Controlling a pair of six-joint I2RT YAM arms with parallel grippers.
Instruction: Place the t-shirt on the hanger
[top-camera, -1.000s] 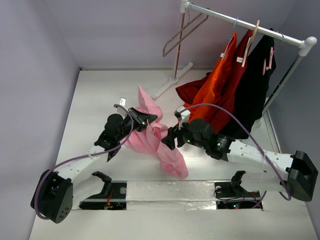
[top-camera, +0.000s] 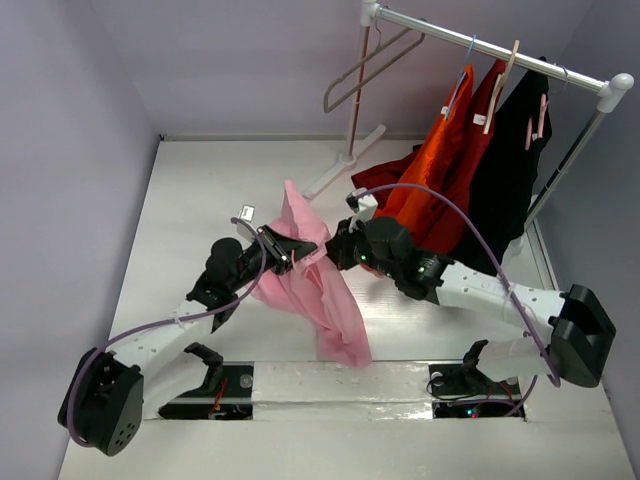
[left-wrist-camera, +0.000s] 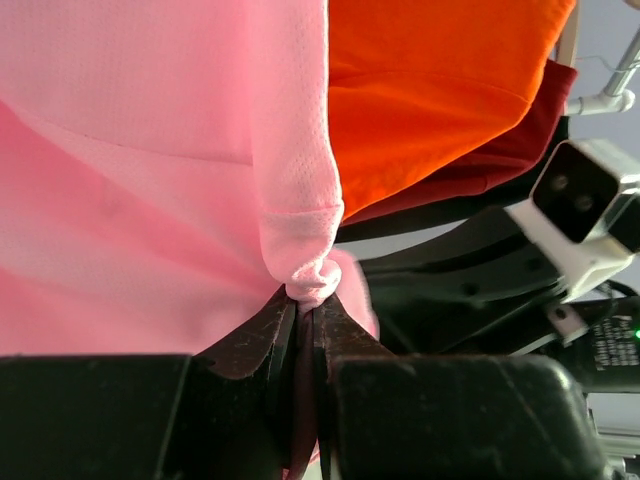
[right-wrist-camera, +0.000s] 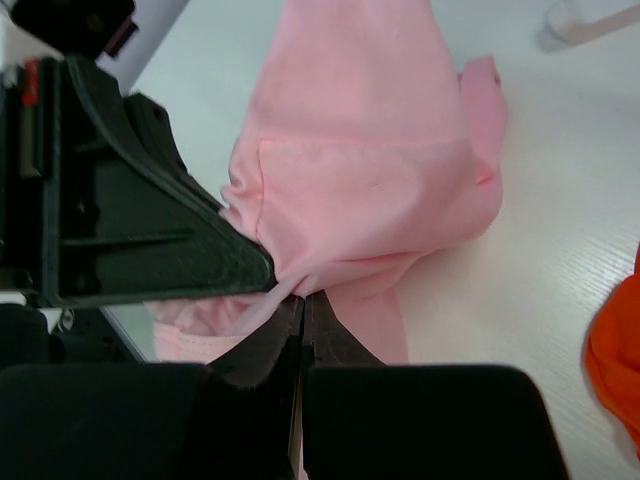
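A pink t-shirt (top-camera: 330, 310) hangs crumpled between the arms. My left gripper is shut on a bunched fold of it, raised near the centre. My right gripper is close beside the left one at the shirt's upper part, shut; pink cloth lies right at its fingertips, though how much is between them is unclear. A bare hanger (top-camera: 374, 72) hangs at the left of the rail (top-camera: 420, 22), above and behind the grippers.
Orange (top-camera: 442, 120), red (top-camera: 465, 165) and black (top-camera: 500, 210) garments hang on the rack's right, just behind my right arm. The white floor (top-camera: 180, 190) is clear at back left.
My right gripper has moved up and slightly inward toward the left gripper. The shirt's top has shifted slightly right, and its lower end hangs a little farther toward the front.
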